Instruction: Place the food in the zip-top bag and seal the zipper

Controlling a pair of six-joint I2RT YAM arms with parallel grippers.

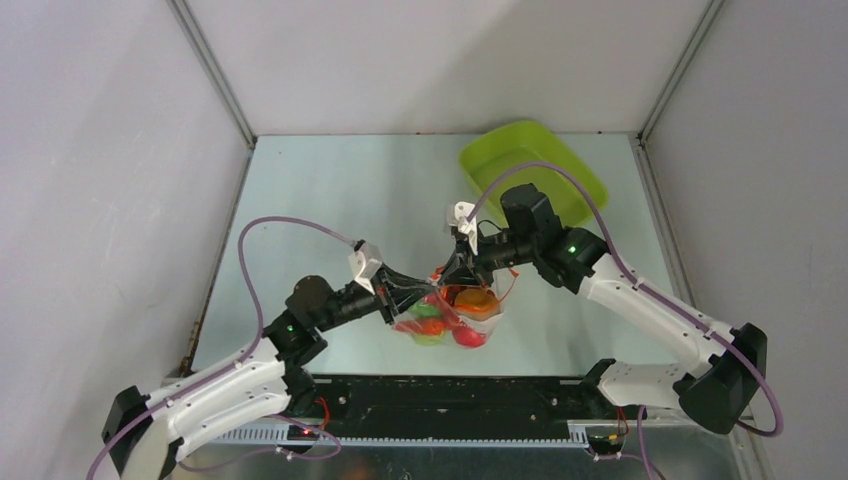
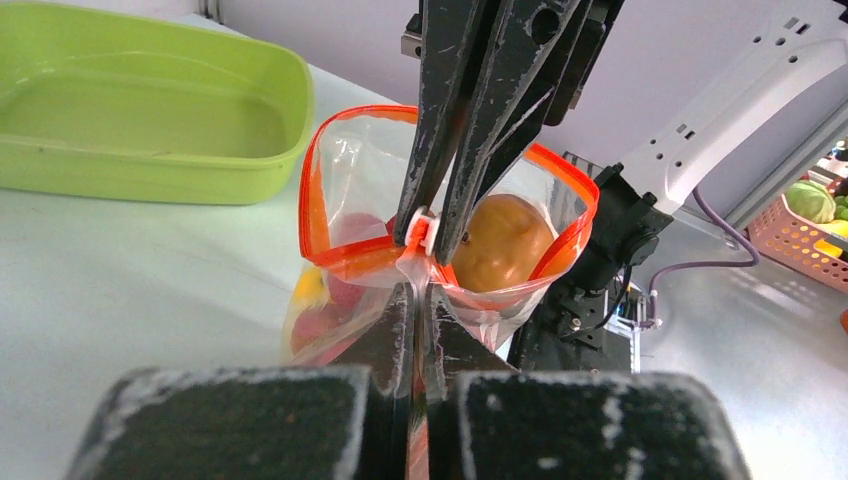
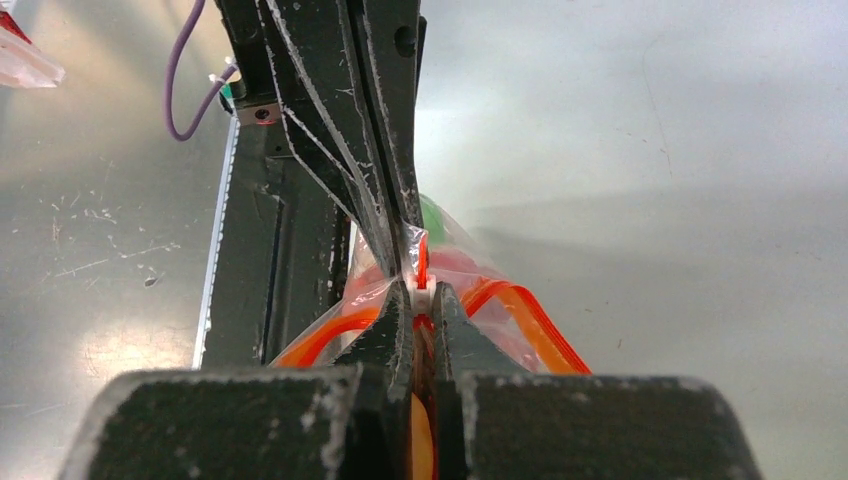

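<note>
The clear zip bag with orange zipper stands full of food on the table's front middle, a brown round item visible in its opening. My right gripper is shut on the white zipper slider at the bag's rim. Just below it, my left gripper is shut on a thin pinched strip of the bag's film beside the slider. In the right wrist view, the left gripper's fingers reach the bag from above.
A green bin sits at the back right, behind the right arm. The left and back-middle parts of the table are clear. The table's front edge lies close below the bag.
</note>
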